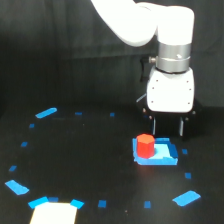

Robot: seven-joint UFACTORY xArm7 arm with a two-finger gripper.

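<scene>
A red block (pixel 146 147) with a many-sided outline sits at the left side of a small blue tray (pixel 166 160) with a pale inside. Just above and partly behind the tray in the camera view hangs my gripper (pixel 167 127), pointing down from the white arm. Its two dark fingers stand apart, with nothing visible between them. In the picture the red block lies left of and below the gap between the fingers. How far the fingertips are from the tray in depth is hard to tell.
Blue tape strips (pixel 186 198) and small blue marks lie scattered over the black table (pixel 90 165). A cream-coloured object (pixel 53 214) is cut off at the lower left edge. Left of the tray, the table is otherwise bare.
</scene>
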